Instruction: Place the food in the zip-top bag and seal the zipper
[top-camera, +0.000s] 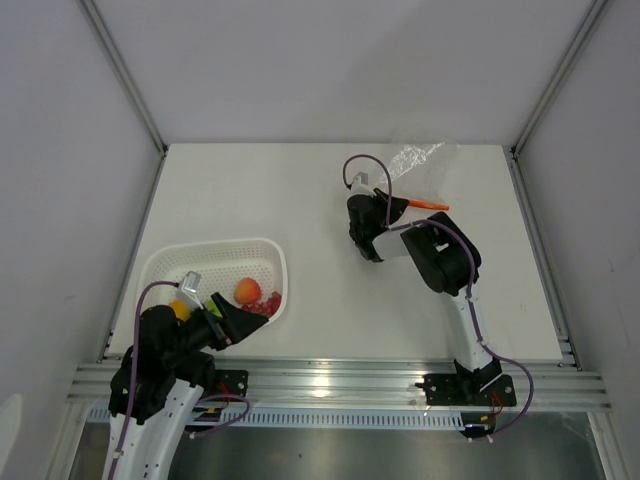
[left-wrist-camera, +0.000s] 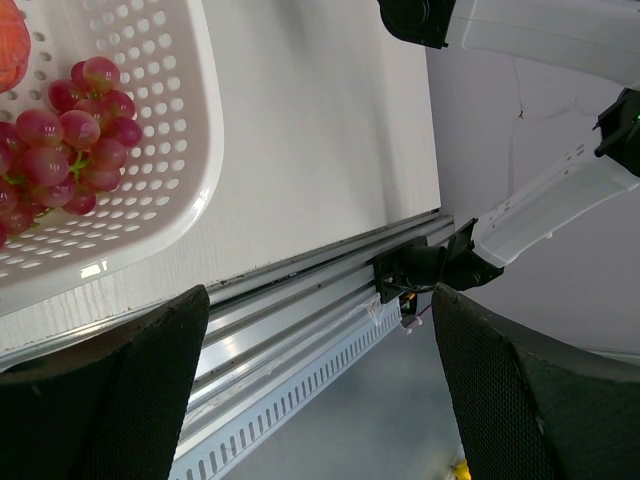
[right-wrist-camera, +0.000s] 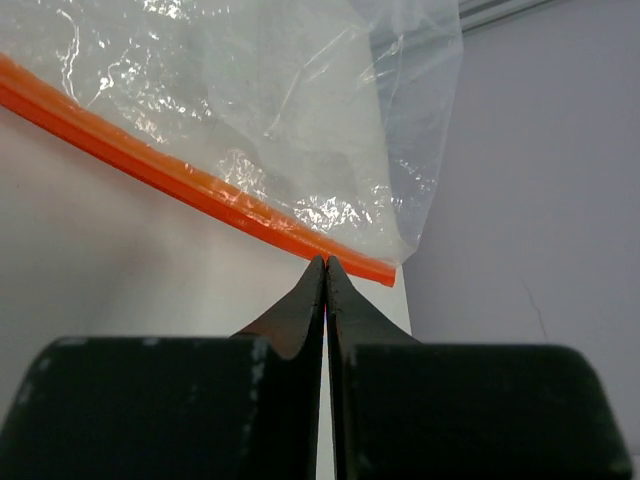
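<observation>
On the right of the table in the top view lies a clear zip-top bag (top-camera: 420, 172) with an orange zipper edge (top-camera: 430, 205). My right gripper is shut, its fingertips together with nothing between them. The orange zipper edge (right-wrist-camera: 230, 205) runs just beyond the tips, outside the fingers, near the bag's right corner. At the lower left, my left gripper (top-camera: 245, 315) stands open and empty over the white basket's near side. Inside that basket (top-camera: 283, 262) are an orange round item (top-camera: 247, 291) and red grapes (left-wrist-camera: 75, 140); a yellow item (top-camera: 180, 309) is partly behind the arm.
The middle of the table (top-camera: 310, 200) is bare. A metal rail (top-camera: 330, 370) borders the front edge, and grey walls (top-camera: 590, 220) stand around the other sides. My right forearm crosses the table's right half.
</observation>
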